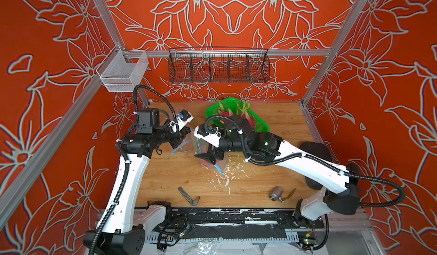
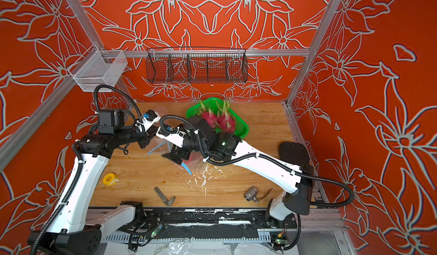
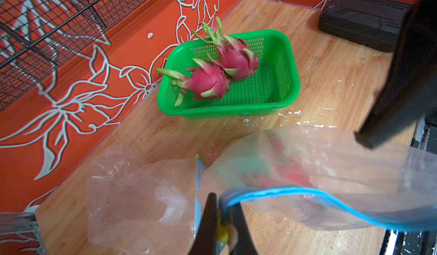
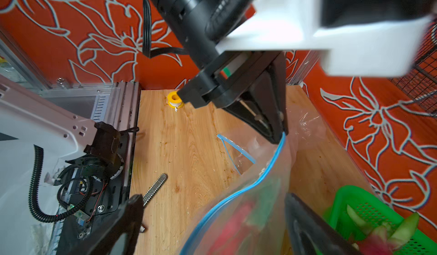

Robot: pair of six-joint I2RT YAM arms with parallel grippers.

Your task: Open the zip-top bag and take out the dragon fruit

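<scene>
My left gripper is shut on the blue zipper edge of the clear zip bag (image 4: 243, 211), which hangs from it with pink and green shapes showing through. My right gripper (image 1: 202, 157) is open at the bag's near side; in the right wrist view its fingers are blurred either side of it. A second clear bag (image 3: 136, 200) with a blue strip lies flat below. A green basket (image 3: 280, 98) holds dragon fruits (image 3: 209, 82) at the back.
A wrench (image 1: 185, 195) and a metal fitting (image 1: 275, 193) lie near the front edge, a yellow tape roll (image 2: 109, 179) at the left. A wire basket (image 1: 218, 66) hangs on the back wall.
</scene>
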